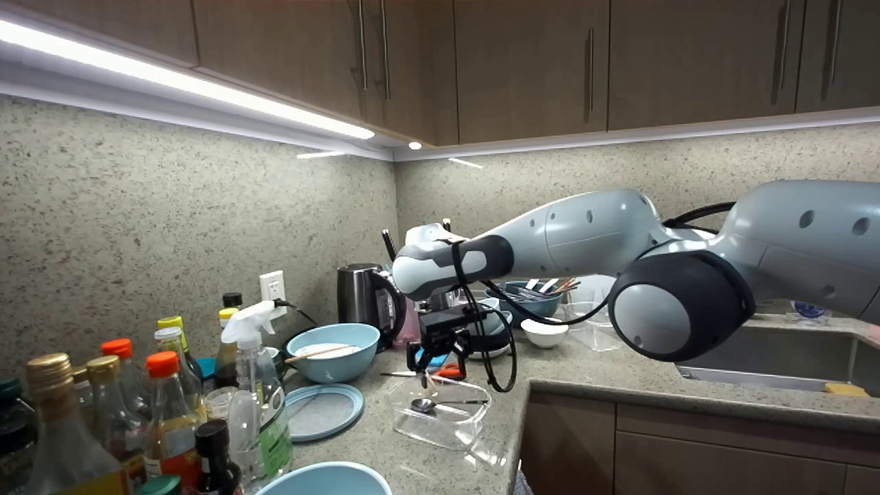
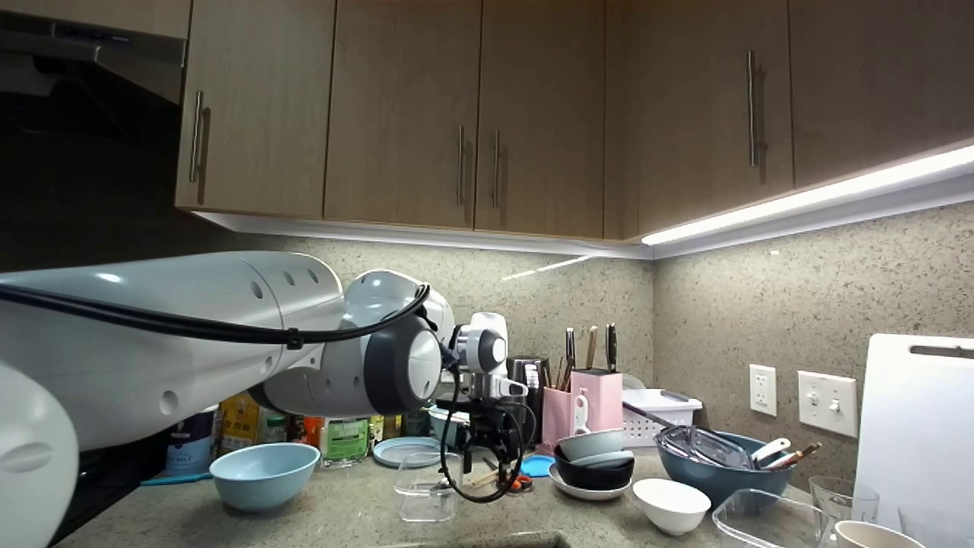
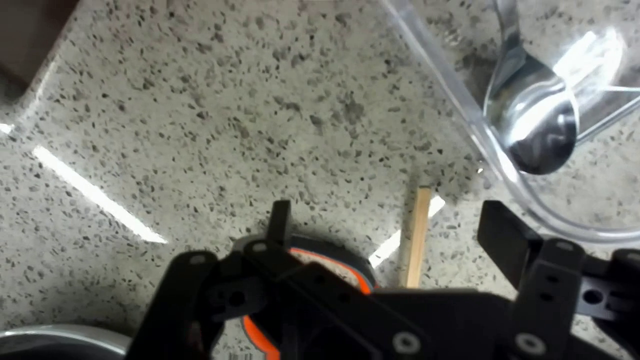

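My gripper stands open low over the counter, nothing held between its fingers. In the wrist view a wooden stick (image 3: pixel 418 237) lies in the gap between the fingertips, lower down on the counter. A clear container (image 3: pixel 462 102) is beside the right finger, with a metal spoon (image 3: pixel 534 120) in it. Orange-handled scissors (image 3: pixel 361 281) lie partly hidden below the gripper. In exterior view 1, the gripper (image 1: pixel 436 367) hangs just above the back of the clear container (image 1: pixel 445 434), where the spoon (image 1: pixel 422 405) also shows.
A blue bowl (image 1: pixel 350 361) and a round blue lid (image 1: pixel 326 412) lie to the left. Bottles crowd the left wall. Stacked bowls (image 2: pixel 593 470), a white bowl (image 2: pixel 673 504) and a pink knife block (image 2: pixel 598 402) stand near the corner. The counter's front edge is close by.
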